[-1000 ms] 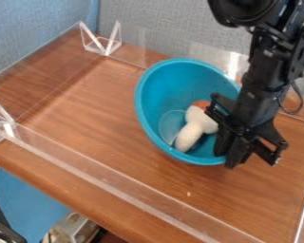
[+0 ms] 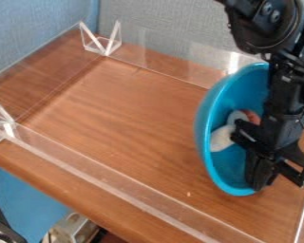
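A blue bowl [image 2: 217, 118] stands tilted at the right of the wooden table, its opening turned toward the arm, which covers much of it. Inside, a pale object [image 2: 222, 138], partly hidden, shows behind the arm. My black gripper [image 2: 269, 169] is at the bowl's right part, low over the table; whether its fingers hold anything or are shut is hard to see.
Clear plastic walls with white corner brackets [image 2: 102, 42] edge the table [image 2: 117, 123]. The left and middle of the tabletop are clear. A grey wall stands behind; a blue floor shows at lower left.
The bowl has shifted rightward and tipped up on its side, with the pale object mostly hidden now. My gripper has moved right and somewhat down with it.
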